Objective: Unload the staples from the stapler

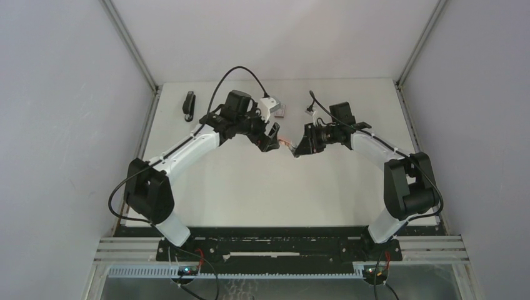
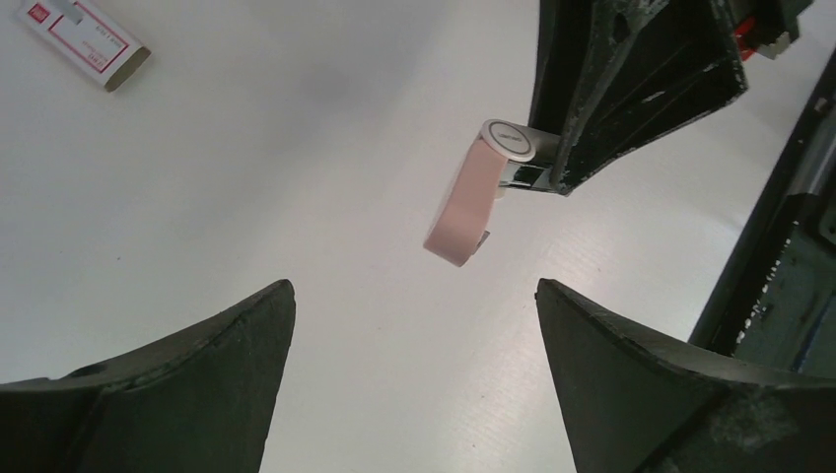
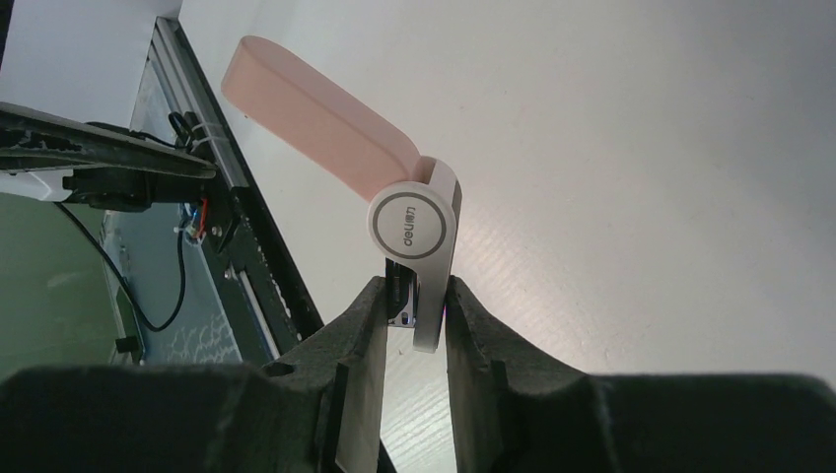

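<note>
A small pink and white stapler (image 3: 399,212) hangs above the table, with its pink arm swung up and away from the metal body. My right gripper is shut on the body end; its fingers hide part of the metal channel, and I cannot tell whether staples are inside. In the left wrist view, the pink arm (image 2: 463,207) points toward my left gripper. That gripper stands open, with nothing between its fingers, just left of the stapler and apart from it.
At the table's back left lies a black stapler (image 1: 189,106). Behind the left gripper sits a small red and white box (image 1: 280,111), also in the left wrist view. The front half of the white table (image 1: 262,194) is clear.
</note>
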